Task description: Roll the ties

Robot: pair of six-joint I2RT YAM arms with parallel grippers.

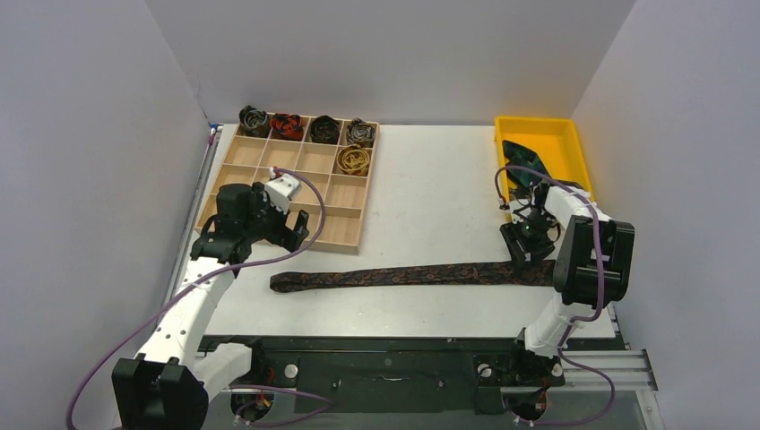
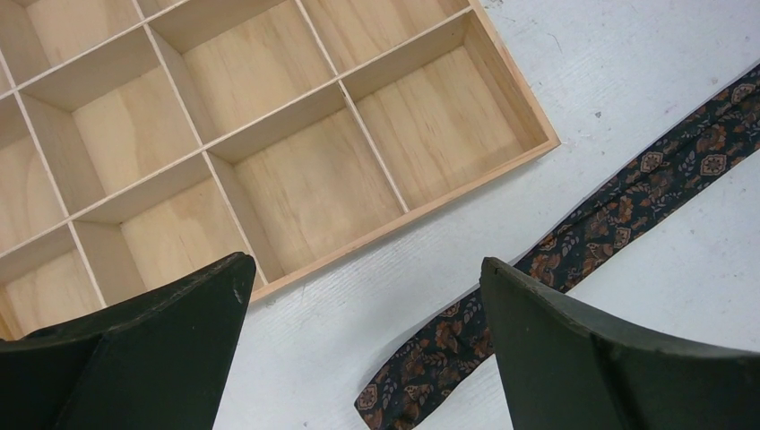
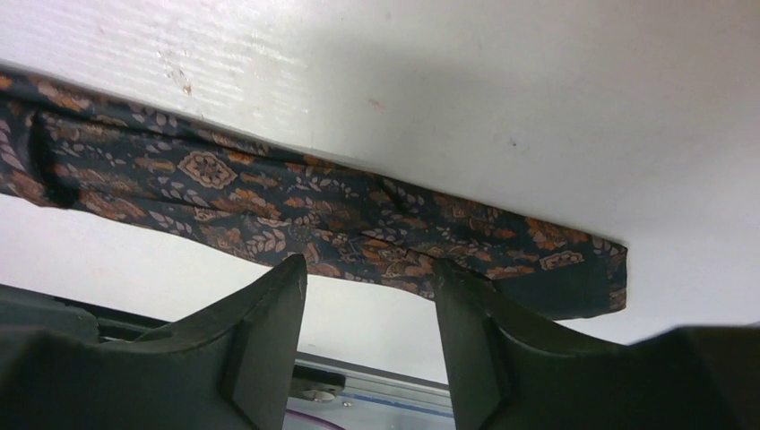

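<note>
A dark tie (image 1: 403, 275) with brown flowers lies stretched across the front of the table. Its left end shows in the left wrist view as a dark strip (image 2: 430, 363), partly behind one finger (image 2: 574, 358). My left gripper (image 1: 298, 231) hangs open above the divided box's front right corner, empty. Over the tie's right part, my right gripper (image 1: 531, 255) is open with nothing between its fingers. In the right wrist view the tie (image 3: 296, 206) passes flat beyond the fingertips, its squared end at the right.
A wooden divided box (image 1: 361, 215) stands at the left; several rolled ties, such as a gold one (image 1: 353, 160), fill back compartments. The yellow bin (image 1: 574, 148) at the back right holds a dark green tie (image 1: 524, 158). Bare table lies between box and bin.
</note>
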